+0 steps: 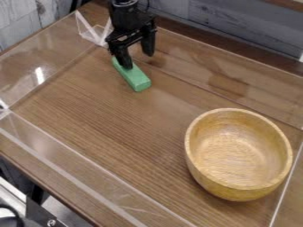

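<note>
My gripper (126, 44) is at the top of the view, its black fingers open. A green oblong object (134, 78) lies on the wooden table just below it, with its upper end at the fingertips. Whether the fingers touch it I cannot tell.
A large tan bowl (236, 151) sits at the lower right. Something clear or white, hard to make out, is at the upper left beside the gripper. The middle and lower left of the wooden table (83, 151) are clear.
</note>
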